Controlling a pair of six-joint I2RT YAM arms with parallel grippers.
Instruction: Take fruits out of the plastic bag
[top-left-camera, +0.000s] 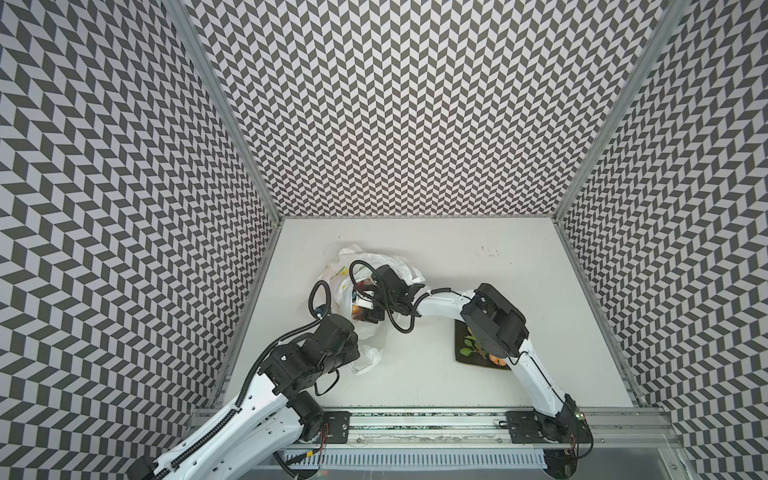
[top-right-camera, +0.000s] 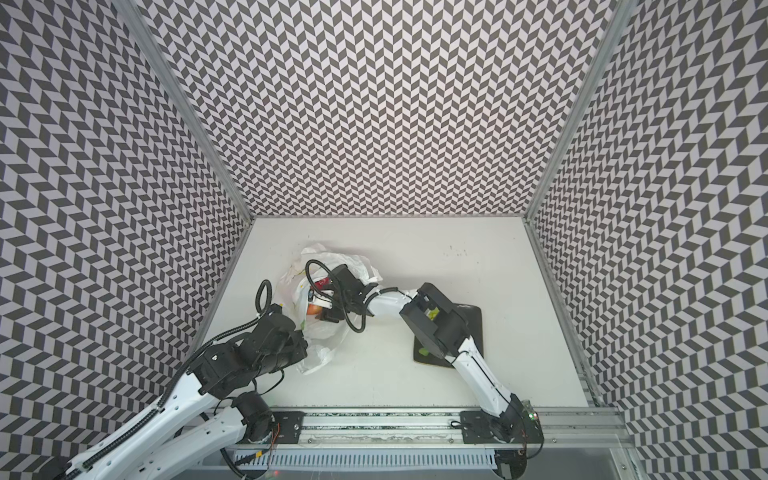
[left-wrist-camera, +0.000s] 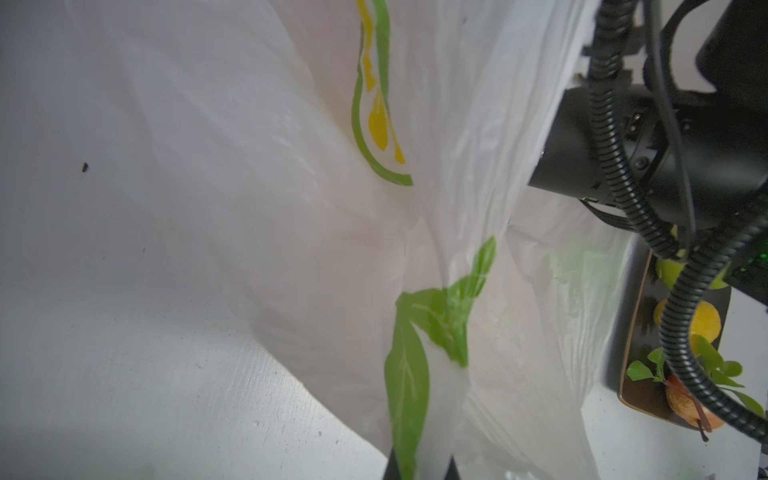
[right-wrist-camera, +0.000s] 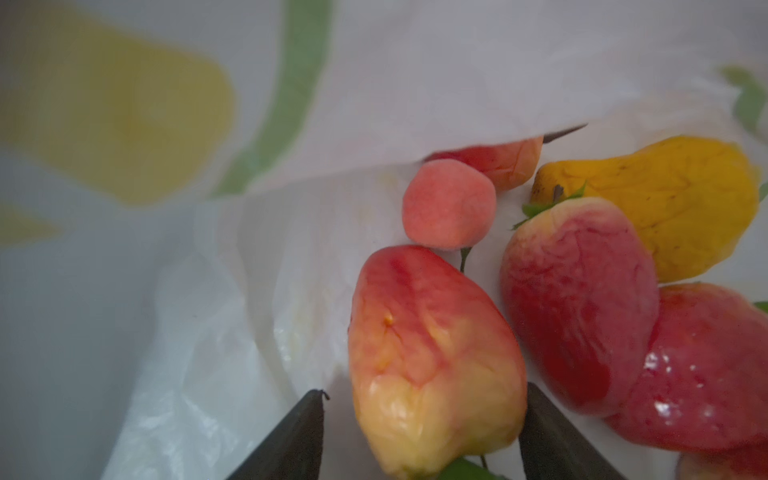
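Note:
The white printed plastic bag (top-left-camera: 352, 254) lies at the left of the table. In the left wrist view my left gripper is shut on the bag's film (left-wrist-camera: 312, 240). My right gripper is inside the bag mouth, part open, its fingers either side of a red-yellow fruit (right-wrist-camera: 436, 360); whether it grips is unclear. Behind and right of that fruit lie a small pink fruit (right-wrist-camera: 448, 204), a pink oblong fruit (right-wrist-camera: 576, 296), a red fruit (right-wrist-camera: 696, 368) and a yellow fruit (right-wrist-camera: 648, 208).
A dark tray (top-right-camera: 472, 328) holding fruits and leaves stands right of the bag, under the right arm. The back and right edge of the table are clear.

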